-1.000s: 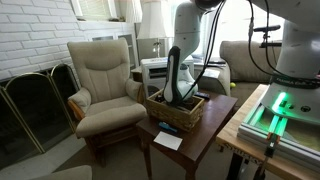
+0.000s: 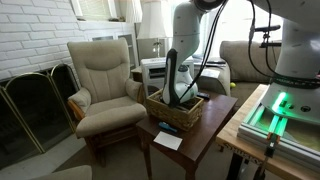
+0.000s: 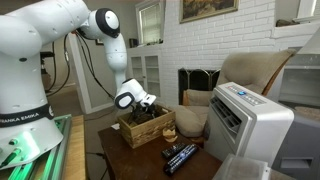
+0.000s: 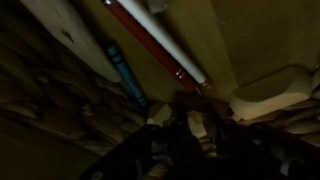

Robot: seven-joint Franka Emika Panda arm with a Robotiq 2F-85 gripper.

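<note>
A woven basket [image 3: 150, 131] sits on the dark table, and my gripper [image 2: 177, 104] reaches down into it. The basket's wall hides the fingertips in the exterior views. In the dark wrist view, slim red and white pens or sticks [image 4: 165, 42] lie on the basket floor. Beside them are a blue crayon-like piece [image 4: 128, 74] and a pale wooden stick [image 4: 72, 36]. A light, rounded block [image 4: 270, 94] rests by the woven side. The fingers are in deep shadow at the bottom of that view, near a small pale piece; whether they are open or shut does not show.
Dark remote-like objects [image 3: 179, 158] and a small tan figure [image 3: 169, 133] lie outside the basket. A white sheet of paper [image 2: 167, 140] is near the table's edge. A white appliance [image 3: 245, 120] and a beige armchair [image 2: 104, 86] stand close by.
Over the last second my gripper has gone slightly lower into the basket. The basket and the things around it have stayed put.
</note>
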